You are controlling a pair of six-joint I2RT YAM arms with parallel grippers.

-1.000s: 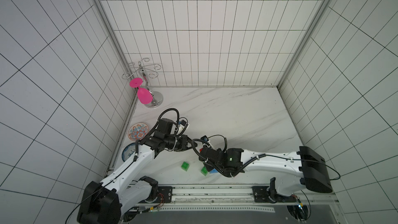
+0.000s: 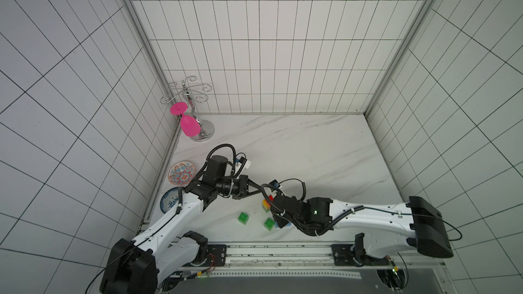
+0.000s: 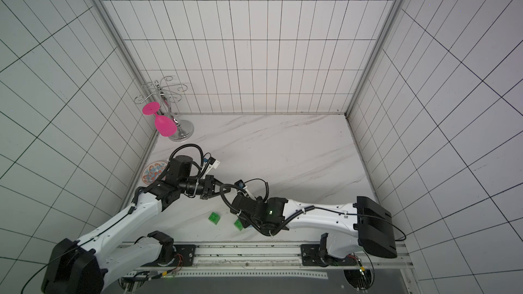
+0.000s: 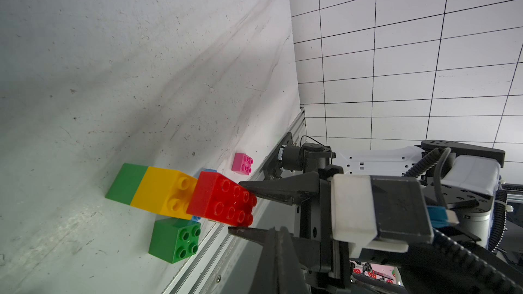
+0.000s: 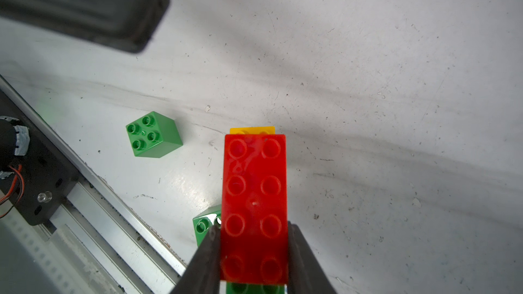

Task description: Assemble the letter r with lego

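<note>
A long red brick is held by my right gripper, shut on it, above a yellow brick that is stacked on a green brick. Loose green bricks lie near the front edge. A small pink brick and part of a blue piece also show. My left gripper hangs above and left of the bricks, shut with no brick visible in it; its tip is partly hidden by the right arm in the top views.
A metal stand with pink items stands at the back left. Two patterned plates lie along the left side. The back and right of the table are otherwise clear. A metal rail runs along the front edge.
My right arm has shifted slightly right and toward the front over the last second. The left arm has barely moved.
</note>
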